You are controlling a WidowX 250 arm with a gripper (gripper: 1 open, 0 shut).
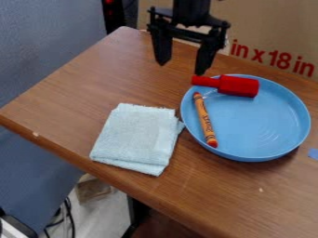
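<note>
My black gripper (184, 46) hangs at the top centre, above the back of the wooden table, its two fingers spread apart with nothing visible between them. A blue plate (261, 125) holds a red cylindrical object (239, 85) at its back edge and an orange crayon (205, 121) along its left side. A folded pale blue cloth (134, 139) lies left of the plate.
A cardboard box (273, 33) stands behind the table. The left and back-left of the tabletop (87, 79) are clear. The table's front-left edge drops to the floor, where cables lie.
</note>
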